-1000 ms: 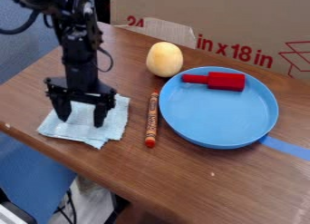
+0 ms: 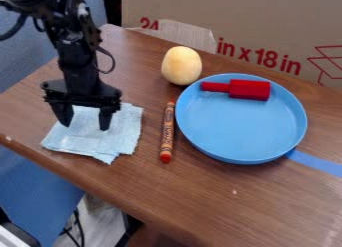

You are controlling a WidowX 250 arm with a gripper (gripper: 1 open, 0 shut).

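My black gripper [image 2: 83, 115] is low over a folded pale blue cloth [image 2: 107, 141] on the left part of the wooden table, its fingertips down at the cloth, apparently apart; whether any cloth is between them I cannot tell. To the right lie an orange crayon-like stick [image 2: 168, 133] and a light blue plate [image 2: 241, 126] with a red brush-like object [image 2: 249, 89] on it. A pale yellow potato-like object [image 2: 182, 65] sits behind them.
A cardboard box [image 2: 247, 21] stands along the back. Blue tape [image 2: 323, 165] runs beside the plate. The table's front-left edge is near the cloth; the front right of the table [image 2: 254, 211] is clear.
The arm has shifted slightly upward and to the left over the cloth since a second ago. The other objects are unmoved.
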